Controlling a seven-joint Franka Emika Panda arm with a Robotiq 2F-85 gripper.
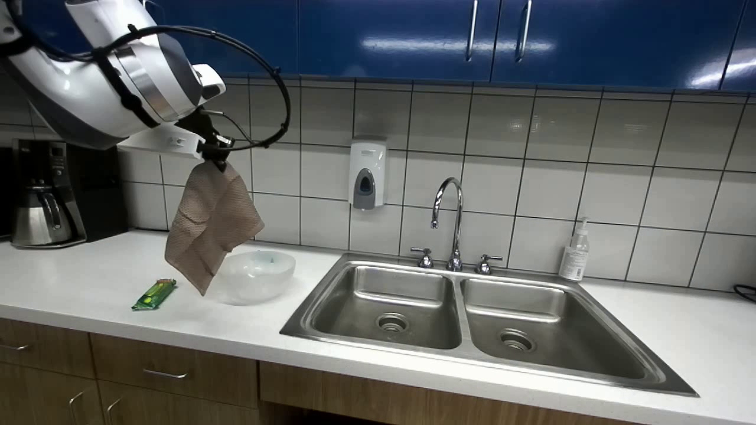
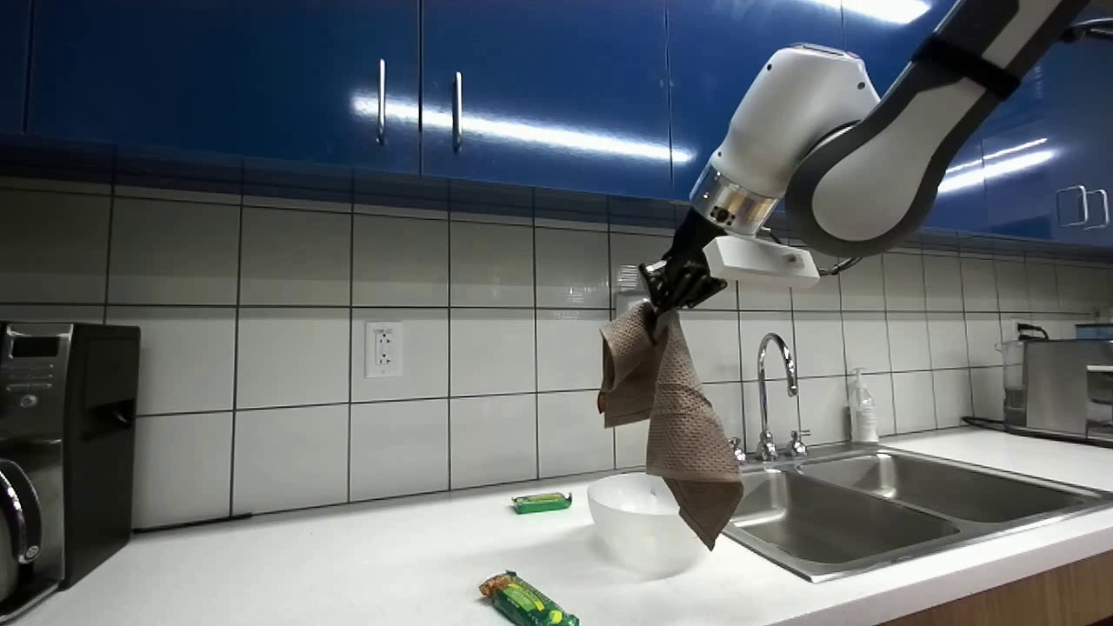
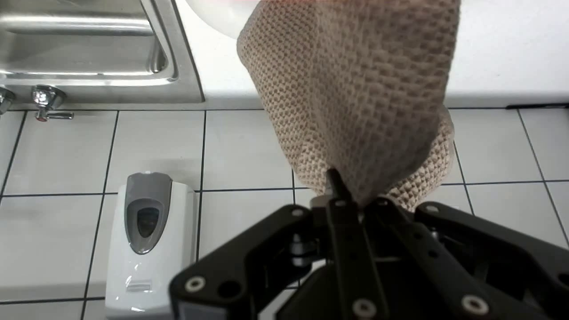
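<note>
A brown waffle-weave cloth (image 1: 212,219) hangs in the air from my gripper (image 1: 221,164), which is shut on its upper part. In the second exterior view the cloth (image 2: 691,428) drapes down in two lobes, the longer one in front of part of the bowl's rim. The wrist view shows the fabric (image 3: 368,101) pinched at the tips of my gripper. Below stands a translucent white bowl (image 1: 260,277) on the counter; the cloth overlaps its left side in the first exterior view. Whether they touch is hard to tell.
A green wrapped bar (image 1: 155,294) lies left of the bowl; the second exterior view shows two such packets, one near (image 2: 527,600) and one far (image 2: 543,502). The double sink (image 1: 460,336) is to the right, a coffee maker (image 1: 49,195) to the left.
</note>
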